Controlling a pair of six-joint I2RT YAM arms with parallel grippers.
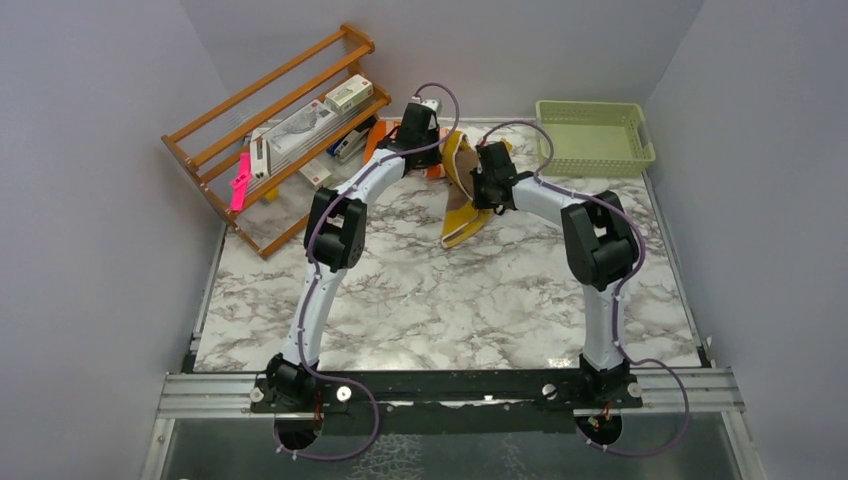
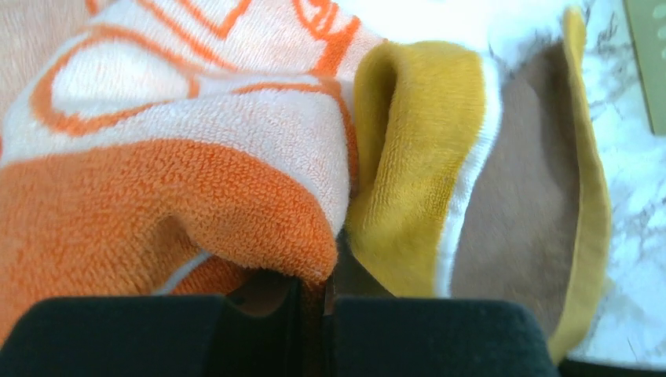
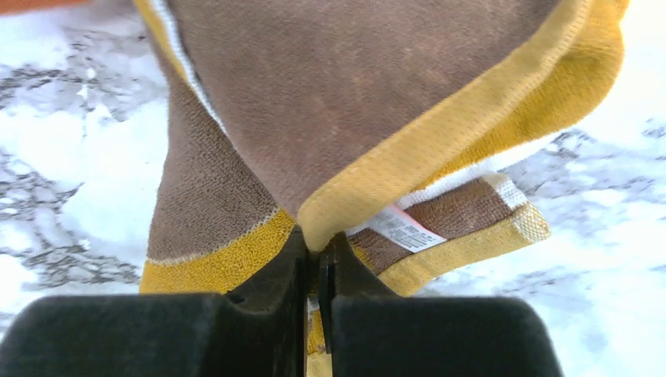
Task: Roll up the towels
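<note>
An orange-and-white towel (image 2: 133, 204) fills much of the left wrist view, with my left gripper shut on a bunched fold of it. Beside it is a yellow-and-brown towel (image 2: 416, 157), folded. My right gripper is shut on the corner of that yellow-and-brown towel, whose striped lower part (image 3: 212, 196) spreads on the marble table beneath. In the top view both grippers are at the back middle of the table, close together over the towels.
A green plastic basket (image 1: 595, 107) stands at the back right. A tilted wooden rack (image 1: 226, 142) with boxes and small items takes up the back left. The front half of the marble table (image 1: 450, 300) is clear.
</note>
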